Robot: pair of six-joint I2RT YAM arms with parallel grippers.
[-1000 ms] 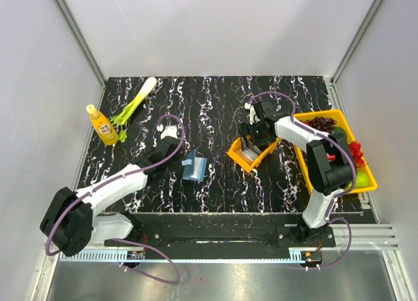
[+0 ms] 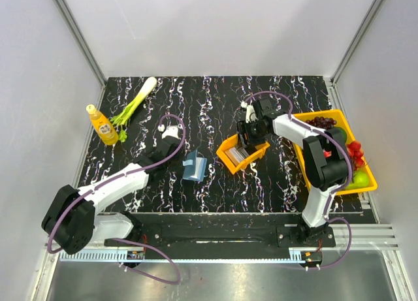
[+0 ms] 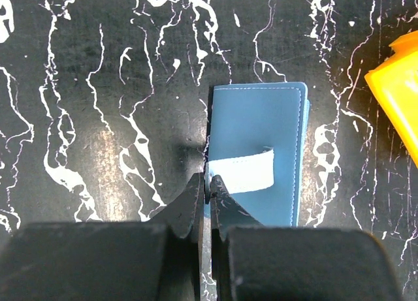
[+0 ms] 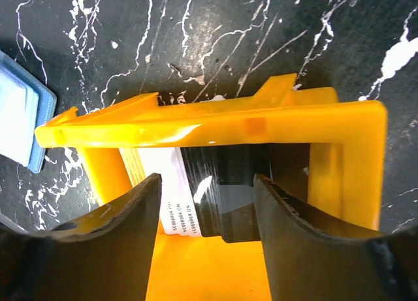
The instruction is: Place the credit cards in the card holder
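The blue card holder lies near the middle of the table, its cover raised on the left side. My left gripper is shut on that cover's edge, beside the white strip. To the right, an orange box holds the cards, leaning side by side. In the right wrist view, white cards with printed numbers stand left of black cards. Over the box, my right gripper is part open, its fingers apart above the cards; I see none gripped.
At the far right stands a yellow crate of fruit. An orange bottle and a celery stalk lie at the back left. Bare table separates holder and box.
The orange box has shifted left toward the card holder, and my right gripper has moved left with it. My left arm and the holder have stayed in place.
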